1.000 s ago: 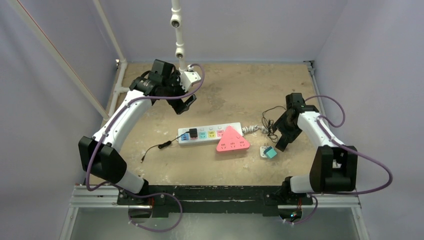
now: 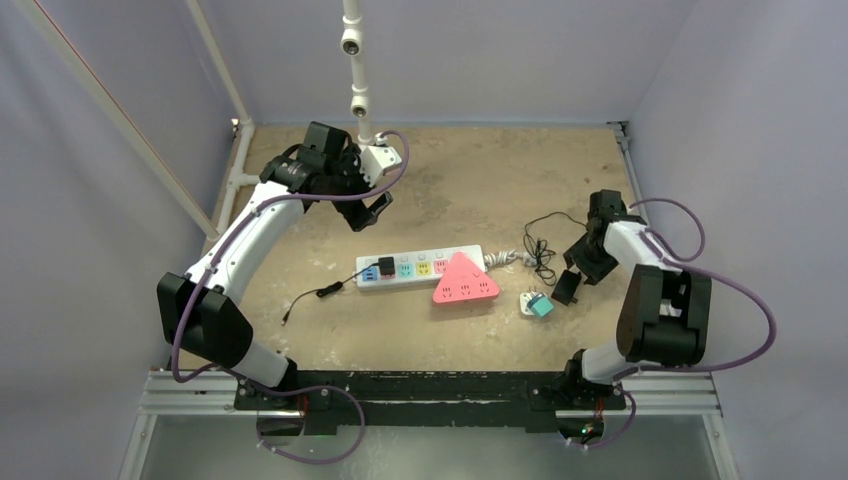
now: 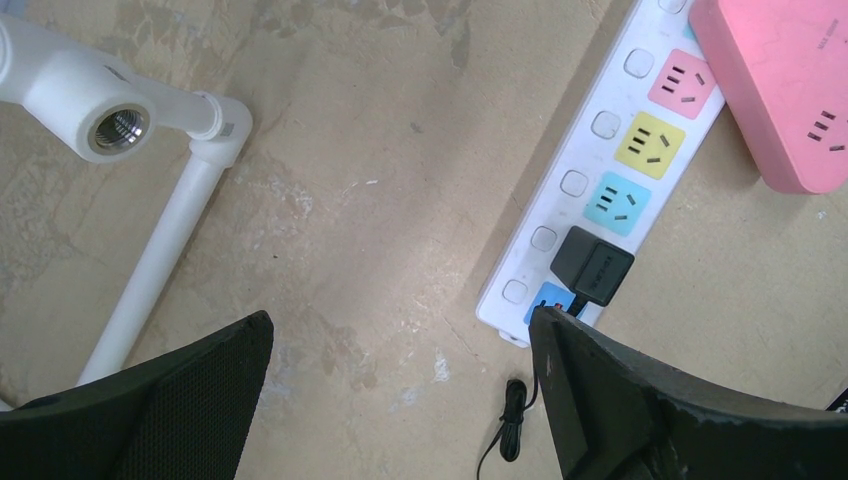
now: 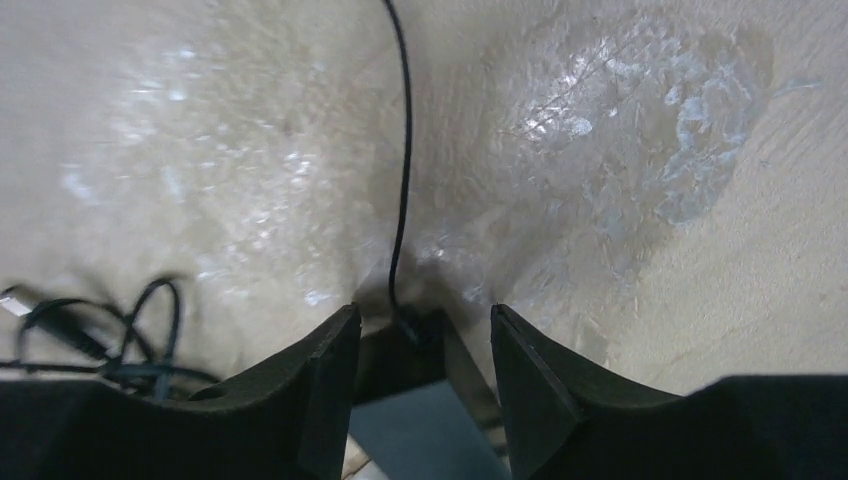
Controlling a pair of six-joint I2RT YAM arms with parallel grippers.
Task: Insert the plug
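Observation:
My right gripper is part open, low over a black adapter (image 4: 440,430) with a thin cable running from it; the fingertips sit either side of the adapter's cable end. The same black adapter (image 2: 565,288) shows at the right of the table. The white power strip (image 2: 420,275) has a black plug (image 3: 592,265) in it near its left end, with colored sockets beside it. My left gripper hangs open and empty above the table, back-left of the strip.
A pink triangular strip (image 2: 463,288) leans by the white strip's right end. A white-and-teal plug (image 2: 540,304) and coiled cables (image 2: 540,255) lie near the right gripper. The back middle of the table is clear.
My right arm has moved a little to the right over the black adapter. The left arm has barely moved; objects on the table look unchanged.

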